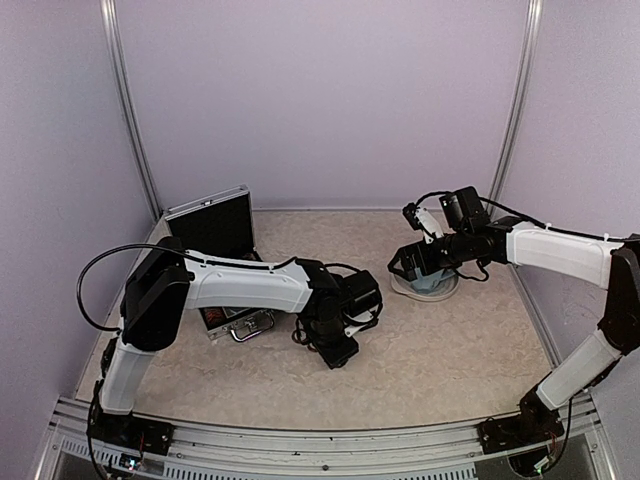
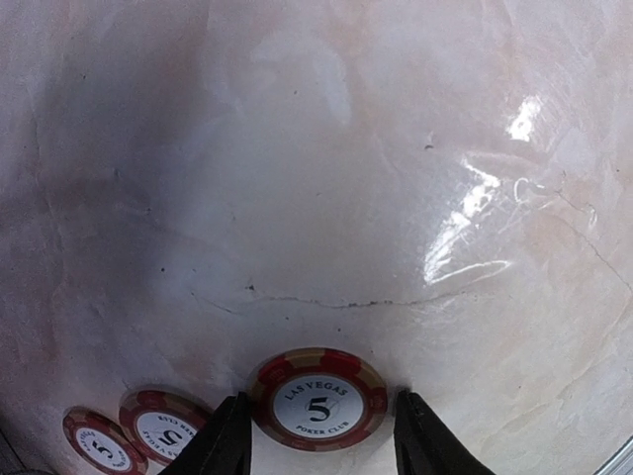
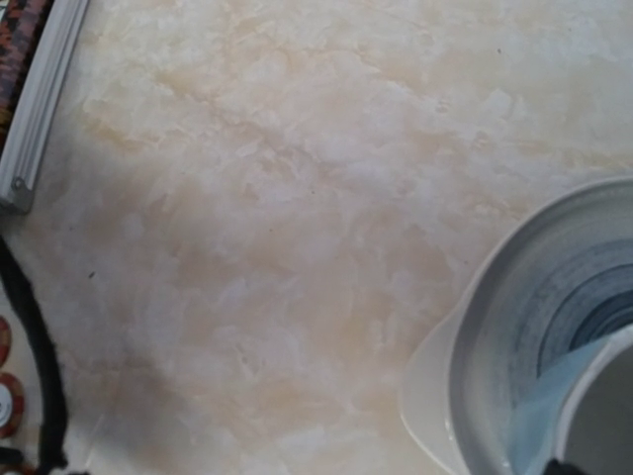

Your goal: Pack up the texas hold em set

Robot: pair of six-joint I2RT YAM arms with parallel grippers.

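In the left wrist view a red poker chip [image 2: 318, 406] marked 5 sits flat between the fingertips of my left gripper, which is shut on its edges. Two more red chips, a nearer chip [image 2: 163, 433] and a farther chip [image 2: 96, 443], lie to the left on the table. The metal case [image 1: 218, 225] stands with its lid up at the back left; my left arm hides much of its inside. Over the plate and cup at the right, my right gripper [image 1: 420, 262] is open; only finger ends show in its wrist view.
A pale plate [image 3: 475, 287] with a blue cup [image 3: 554, 396] on it stands beneath the right gripper. The case's corner [image 3: 40, 129] shows at the upper left there. The table's front right and back middle are clear.
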